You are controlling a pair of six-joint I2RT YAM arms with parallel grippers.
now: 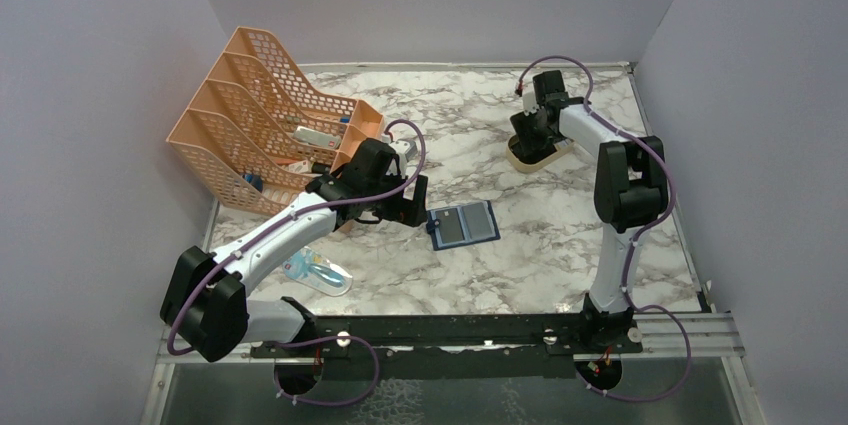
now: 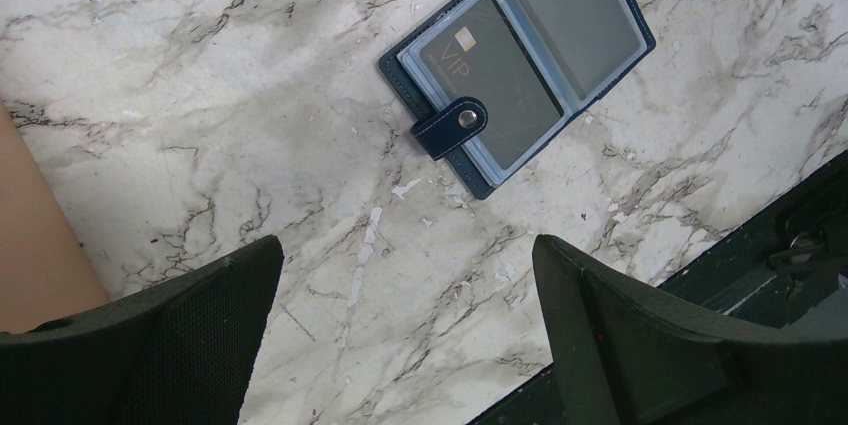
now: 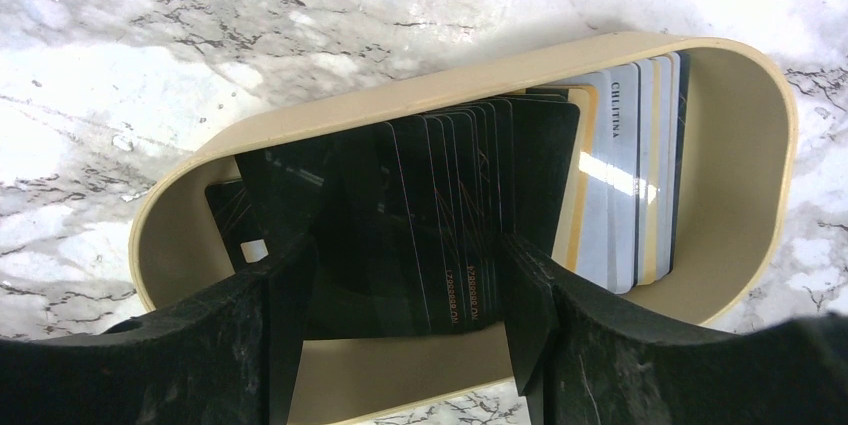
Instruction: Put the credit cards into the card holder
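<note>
A stack of black credit cards (image 3: 360, 245) leans inside a beige oval box (image 3: 300, 113), with pale and gold cards (image 3: 608, 195) at its right end. My right gripper reaches over the box, its fingers part open above the black cards; whether they touch any card I cannot tell. The card holder (image 2: 580, 105), dark blue with clear sleeves, lies unfolded at the table's centre. A grey VIP card (image 2: 492, 80) shows in its left sleeve, under the snap strap. My left gripper stands open and empty beside the holder, in the air.
A peach slotted organizer (image 1: 250, 115) with small items fills the left side, behind the left arm. A packaged blue item (image 1: 318, 272) lies at the front left. Bare marble separates the holder from the box.
</note>
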